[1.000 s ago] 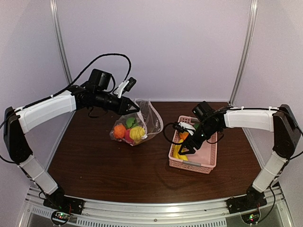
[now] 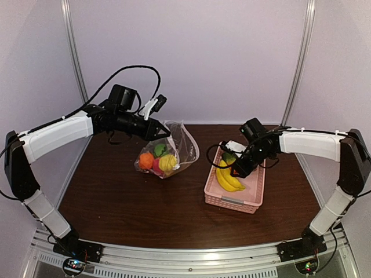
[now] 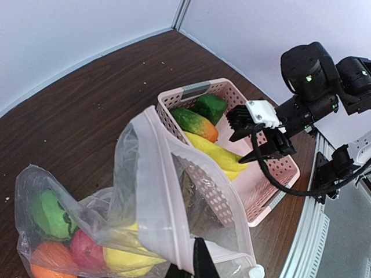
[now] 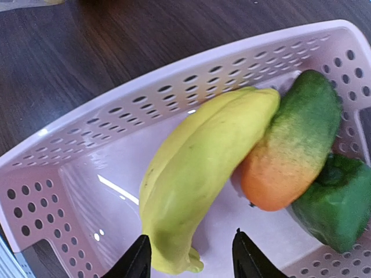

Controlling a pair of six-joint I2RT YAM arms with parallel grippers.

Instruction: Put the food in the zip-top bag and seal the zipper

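Note:
My left gripper [image 2: 161, 131] is shut at the rim of the clear zip bag [image 2: 185, 150], whose white zipper strip rises past the fingertips in the left wrist view. The bag holds an orange [image 2: 146, 161], a green item [image 3: 51, 214], a pink fruit [image 3: 87, 250] and a yellow one [image 2: 167, 163]. In the pink basket [image 2: 249, 205] lie bananas [image 4: 203, 162], a mango [image 4: 290, 142] and a green pepper [image 4: 333, 208]. My right gripper is open over the near end of the bananas, fingers either side.
The basket stands right of the bag. The dark tabletop [image 2: 116, 214] is clear at the front and left. Pale walls and metal rails edge the workspace.
My right gripper has moved right and up within the basket, uncovering more of the bananas in the top view. The left arm and bag are unchanged.

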